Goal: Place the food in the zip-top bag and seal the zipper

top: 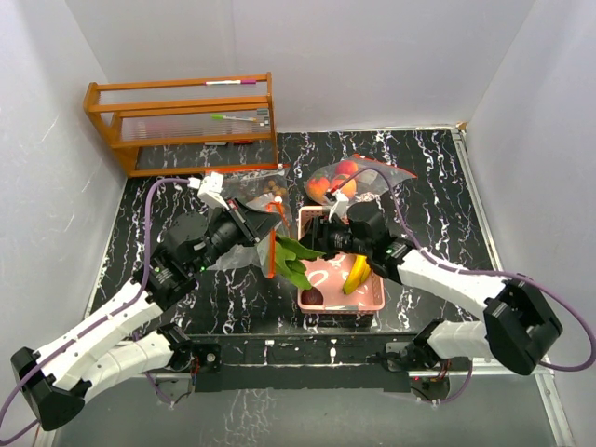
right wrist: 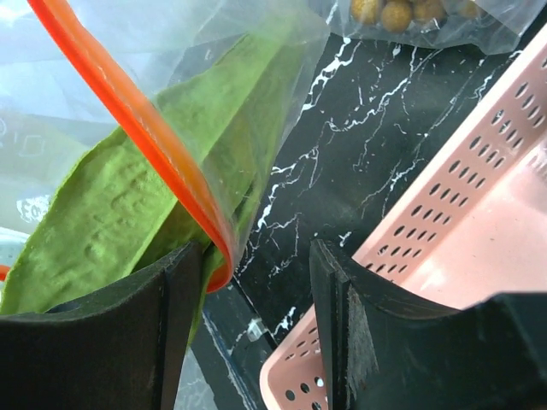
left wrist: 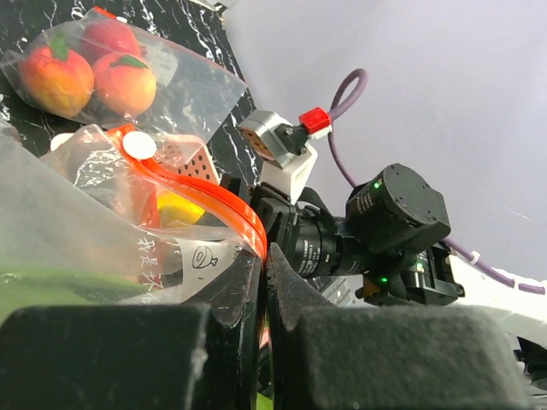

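Observation:
My left gripper is shut on the orange zipper rim of a clear bag, holding it up left of the pink basket. Green leafy food shows through and beside the bag. My right gripper is at the bag's lower zipper edge over the basket's left side, its fingers apart, with leaf and rim by the left finger; whether it grips them is unclear. In the top view a banana and a dark avocado lie in the basket.
A bag of peaches lies behind the basket, and a bag of small brown round items at the back left. A wooden rack stands at the rear left. Bare marble shows at both sides.

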